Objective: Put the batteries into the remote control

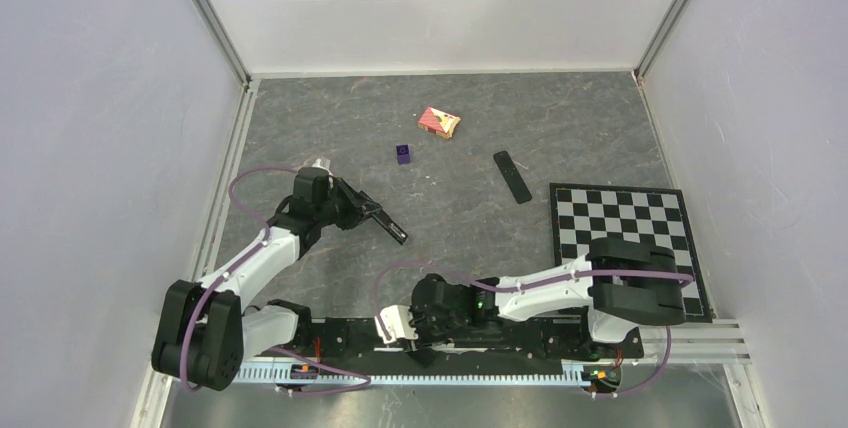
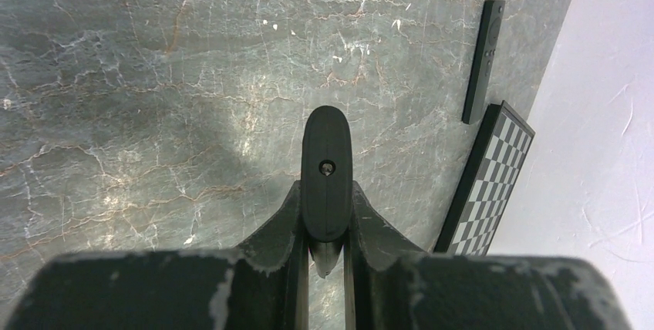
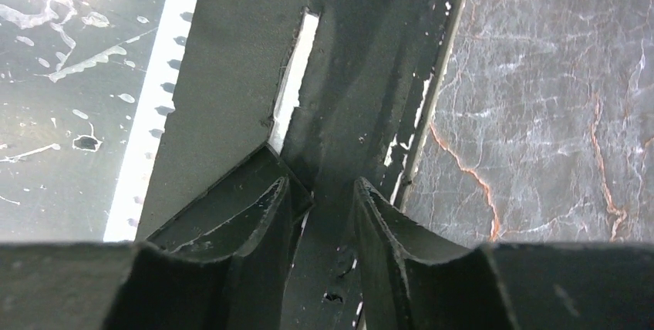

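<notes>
My left gripper is shut on a dark remote (image 2: 325,191), which in the top view (image 1: 390,226) points down-right over the table. A second slim black remote (image 1: 512,177) lies right of the middle. My right gripper is part open, low over the black strip at the front edge, with a flat dark piece (image 3: 220,195) at its left finger; whether it holds that piece I cannot tell. I see no batteries clearly.
A red-and-yellow box (image 1: 438,121) and a small purple cube (image 1: 403,154) stand at the back middle. A checkerboard (image 1: 617,210) lies at the right. The grey table between is mostly clear.
</notes>
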